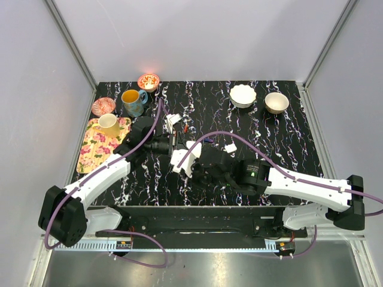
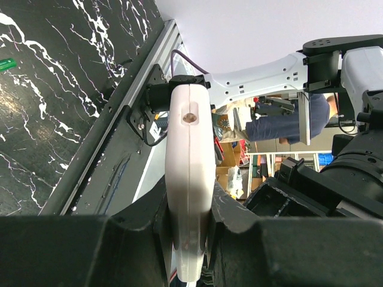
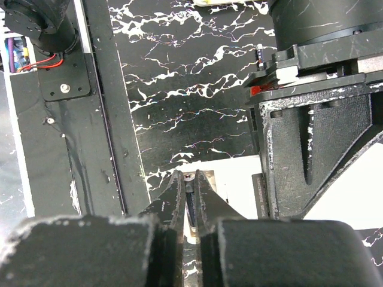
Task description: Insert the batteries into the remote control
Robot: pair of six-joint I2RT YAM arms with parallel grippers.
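Note:
A white remote control [image 2: 190,143] stands end-on between the fingers of my left gripper, which is shut on it. In the right wrist view the same remote [image 3: 236,179] stretches sideways, its open battery slot partly covered by my right gripper. That right gripper has its fingertips together at the slot. A small round metallic end shows between the tips, but whether they hold it cannot be told. Part of a green cylinder, perhaps a battery [image 2: 7,64], lies on the table. In the top view both grippers' tips are mostly hidden by the arms.
Behind the arms a small white piece [image 1: 230,147] and a blue pen-like item [image 1: 208,140] lie on the dark marbled table [image 1: 206,104]. Cups [image 1: 134,104] and a floral mat [image 1: 90,146] are at the left. Two bowls [image 1: 242,95] stand at the back right.

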